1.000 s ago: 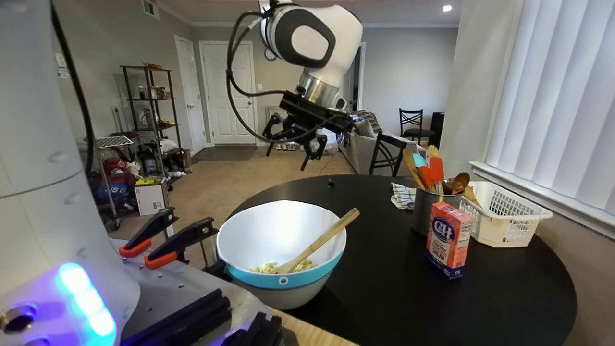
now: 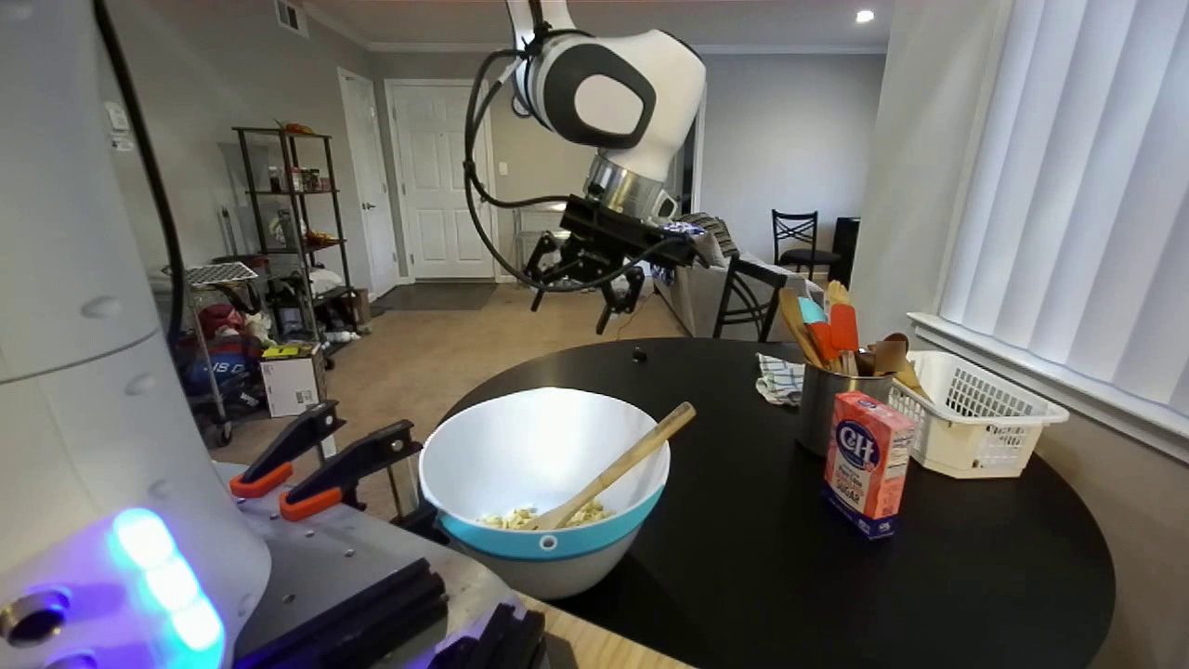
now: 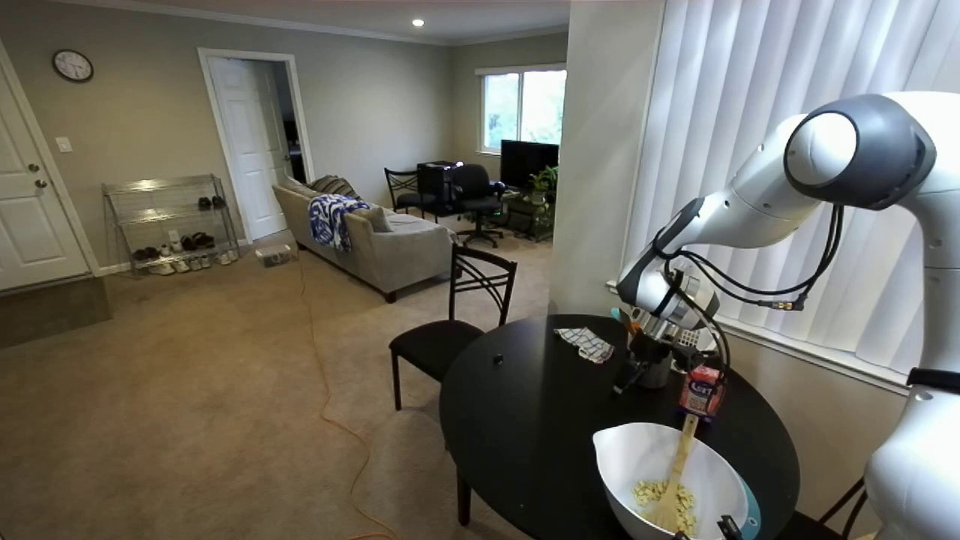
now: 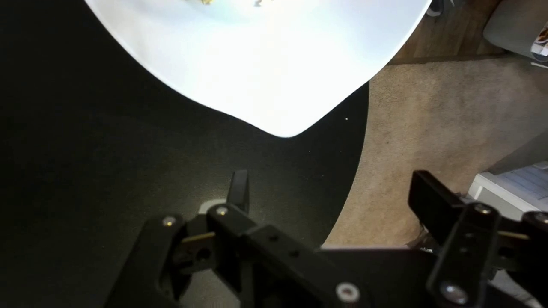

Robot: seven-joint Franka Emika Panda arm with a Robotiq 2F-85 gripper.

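My gripper [image 2: 570, 313] hangs in the air above the far side of the black table, its two fingers spread apart and nothing between them. A white bowl [image 2: 524, 446] with a turquoise band sits at the table's near edge. Inside it lie pale yellow pieces [image 3: 688, 511], and a wooden spatula [image 2: 624, 465] leans on its rim. From the wrist, the bowl's pointed spout [image 4: 285, 120] shows ahead of the open gripper, with bare table and carpet beneath the fingers.
On the black table [image 2: 725, 535], a pink sugar box [image 2: 871, 457] stands before a metal utensil holder [image 2: 819, 407]. Behind are a white basket [image 2: 981, 440] and a checked cloth [image 2: 780, 380]. A small dark object [image 2: 638, 355] lies near the far edge. The table's middle is clear.
In exterior view 1 my gripper has shifted a little to the right and slightly lower, still open. The bowl, spatula and sugar box have stayed in place.
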